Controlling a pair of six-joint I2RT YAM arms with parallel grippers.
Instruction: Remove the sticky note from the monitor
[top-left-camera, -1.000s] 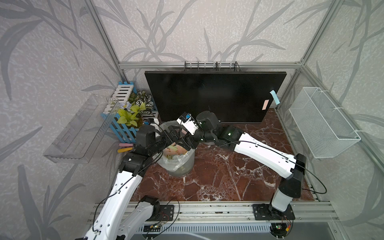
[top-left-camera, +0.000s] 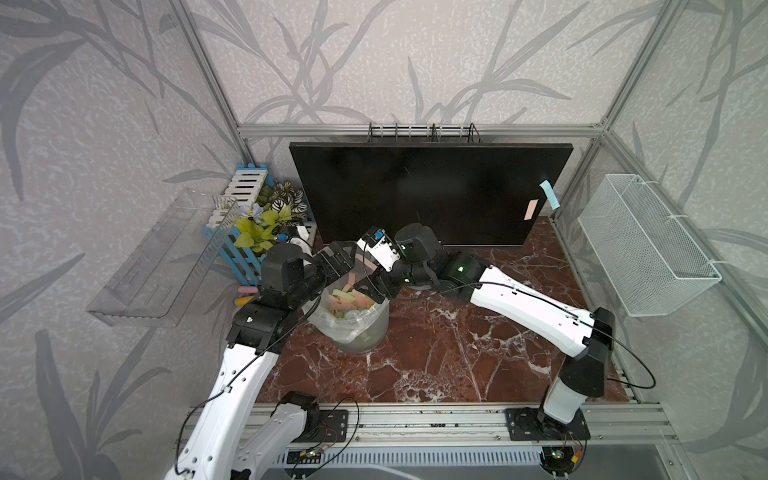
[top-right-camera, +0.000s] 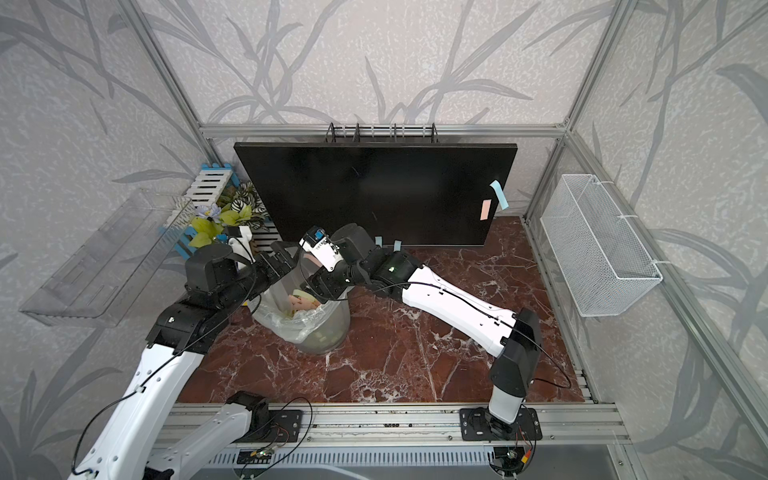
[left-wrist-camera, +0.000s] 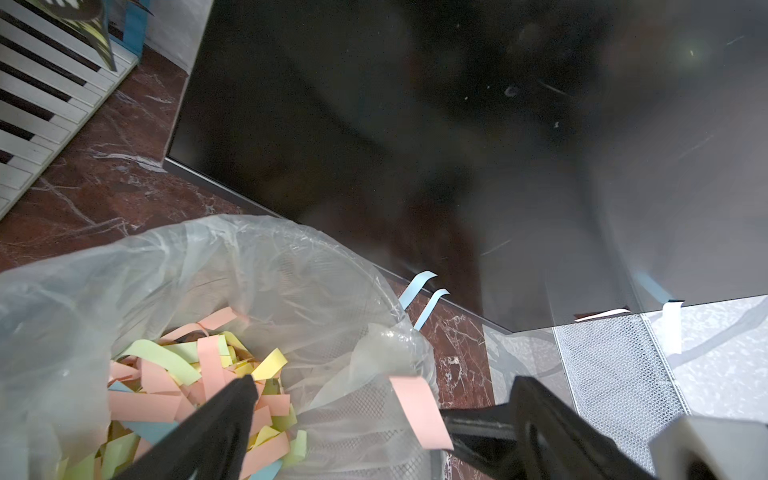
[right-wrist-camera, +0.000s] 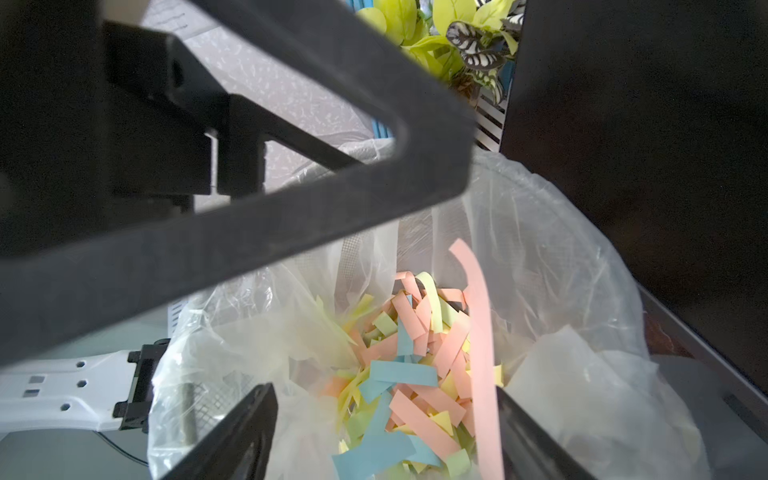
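Note:
The black monitor (top-left-camera: 432, 192) stands at the back, with a pink note (top-left-camera: 531, 209) on its lower right and a pale blue note (top-left-camera: 549, 195) at its right edge. Two blue strips (left-wrist-camera: 425, 300) show at its bottom edge. Over the lined bin, my left gripper is open and empty. Close beside it is my right gripper, also open. A pink strip hangs against one right finger, apparently clinging to it; the left wrist view shows this strip (left-wrist-camera: 421, 413) too, above the bin's rim.
The bin (top-left-camera: 360, 334) has a clear plastic liner and holds several pink, yellow, green and blue strips (right-wrist-camera: 408, 376). Plants (top-left-camera: 260, 228) and a slatted blue-white stand are at the left. Baskets hang on both side walls, a clear plastic one on the left and a white wire one (top-left-camera: 648, 244) on the right. Right-hand tabletop is clear.
My left gripper has drawn back to the left from the right gripper, widening the space between them. The right arm has shifted only slightly. The notes on the monitor look unchanged.

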